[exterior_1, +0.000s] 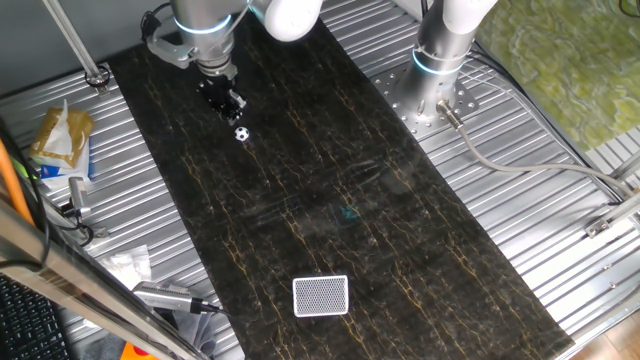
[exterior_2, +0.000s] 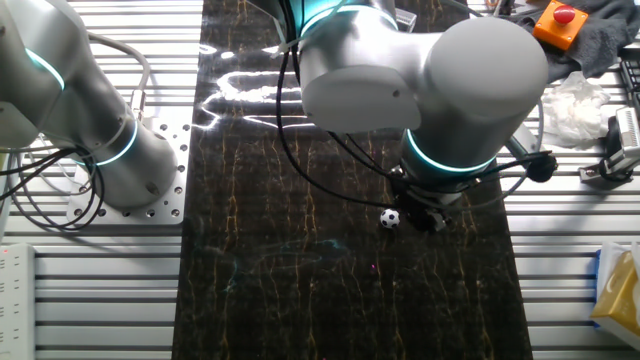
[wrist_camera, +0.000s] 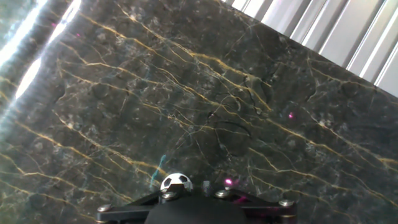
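Note:
A small black-and-white football-patterned ball (exterior_1: 242, 134) lies on the dark marbled board. My gripper (exterior_1: 233, 108) is just behind it in exterior view 1, close but with the ball outside its fingers. In exterior view 2 the ball (exterior_2: 390, 218) shows left of the gripper (exterior_2: 432, 218), which the arm partly covers. At the bottom of the wrist view the ball (wrist_camera: 175, 180) peeks out beyond the left finger, partly hidden by it. The fingers appear open, with a gap and nothing seen between them. A white mesh basket (exterior_1: 321, 296) rests near the board's front edge.
Between ball and basket the board (exterior_1: 290, 200) is clear. My own arm's base (exterior_1: 437, 75) stands on the right. On the left side are a tissue pack (exterior_1: 62, 138) and a grey device (exterior_1: 168, 297) with a cable, off the board.

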